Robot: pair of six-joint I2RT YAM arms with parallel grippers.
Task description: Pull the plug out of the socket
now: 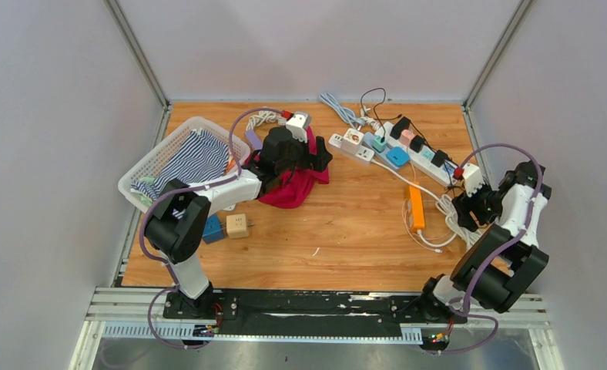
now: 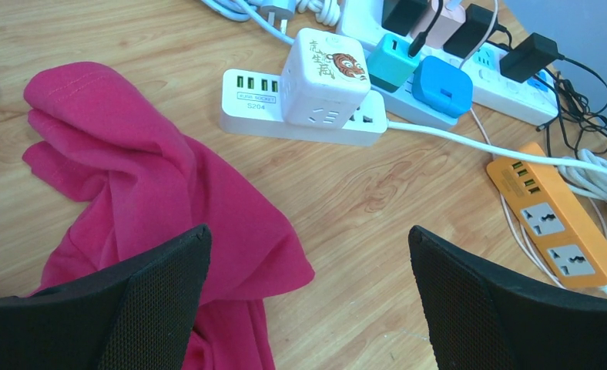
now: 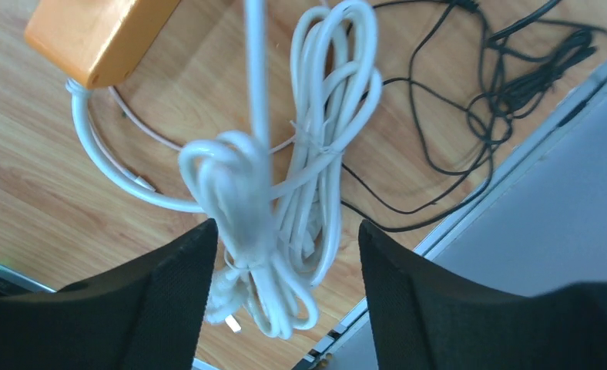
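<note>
A white power strip (image 2: 254,104) carrying a cube adapter (image 2: 323,73) lies right of the red cloth (image 2: 123,169). Beside it are a blue strip with a blue plug (image 2: 442,86) and a long white strip with several plugs (image 1: 431,169). My left gripper stands open above the cloth, nothing between its fingers. At the right, my right gripper is open over the coiled white cable (image 3: 320,131); one bundle hangs blurred between its fingers.
An orange strip (image 1: 415,206) lies left of the cable coil. A white basket (image 1: 152,162) and two loose adapters (image 1: 237,226) are on the left. The middle front of the table is clear.
</note>
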